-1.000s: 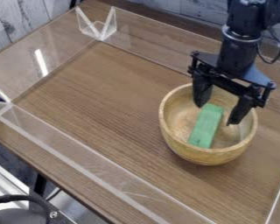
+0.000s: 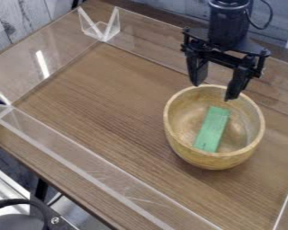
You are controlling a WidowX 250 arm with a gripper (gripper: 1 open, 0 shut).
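A wooden bowl (image 2: 183,144) sits on the right part of the wooden table, with a green rectangular block (image 2: 211,128) lying inside it. Above the bowl's back rim hangs my black gripper (image 2: 219,81), its two fingers spread open with nothing visible between them.
A small clear V-shaped plastic piece (image 2: 100,22) stands at the back left of the table (image 2: 86,108). The left and middle of the table are otherwise clear. A black piece of equipment with cables (image 2: 21,216) is at the lower left corner.
My gripper has risen up and back from over the bowl's interior to above its back rim, uncovering more of the bowl. The bowl and green block look unmoved.
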